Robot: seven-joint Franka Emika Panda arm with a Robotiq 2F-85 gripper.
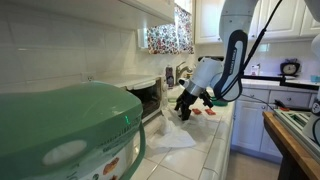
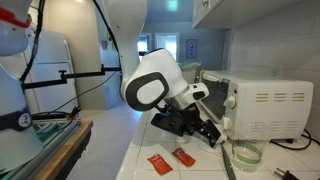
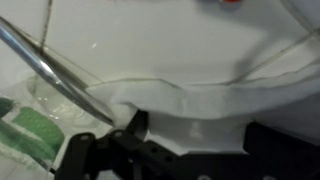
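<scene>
A crumpled white cloth or paper point(image 1: 178, 135) lies on the tiled counter. My gripper point(image 1: 184, 114) is low at its far edge, fingers pointing down. Seen from the wrist, the gripper stands open, its two dark fingers wide apart, and the white sheet point(image 3: 205, 100) stretches across the gap between them. Whether the fingers touch the sheet cannot be told. From the other side, the gripper point(image 2: 210, 131) is close to the countertop beside two red packets, which lie side by side.
A white toaster oven point(image 2: 270, 105) stands along the wall. Near it are a clear container point(image 2: 245, 155) and a long dark utensil point(image 2: 228, 163). A large green-lidded bin point(image 1: 65, 125) fills the near left. The counter's front strip point(image 1: 213, 157) is clear.
</scene>
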